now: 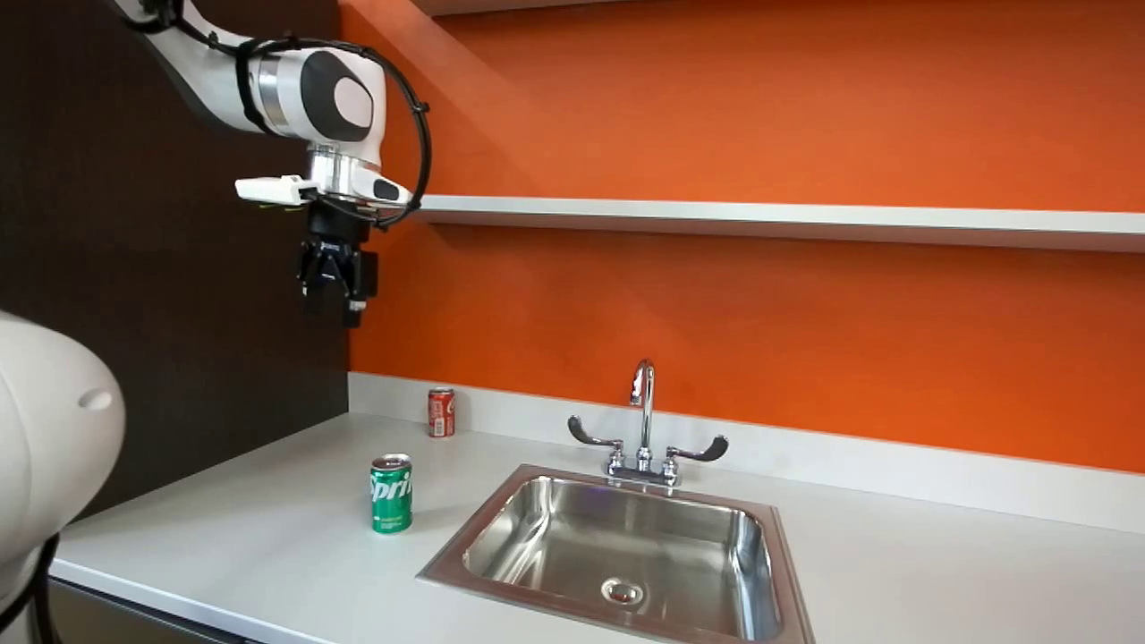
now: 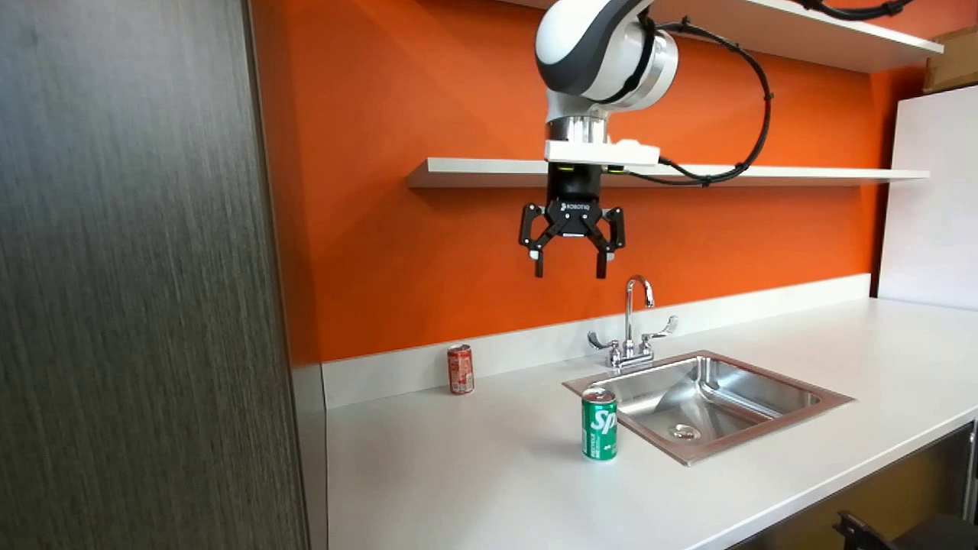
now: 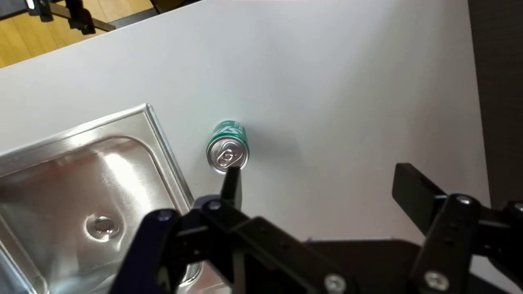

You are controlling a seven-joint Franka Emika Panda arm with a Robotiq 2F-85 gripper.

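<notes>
High above the counter, my gripper (image 2: 570, 266) hangs pointing down, open and empty. A green Sprite can (image 1: 392, 495) stands upright on the counter, left of the sink in exterior view 1. Seen from the wrist, the Sprite can (image 3: 228, 152) lies just beyond the tip of the left finger (image 3: 231, 188), well below it. An upright red can (image 2: 461, 370) is close to the backsplash; in exterior view 1 the red can (image 1: 441, 412) is farther back than the green one. The wrist view does not show the red can.
A steel sink (image 1: 789, 580) is set into the counter, with a faucet (image 1: 644, 413) and two lever handles behind it. Along the orange wall runs a white shelf (image 2: 477, 174). A dark panel (image 1: 215, 322) bounds the left side. Counter space around the cans is clear.
</notes>
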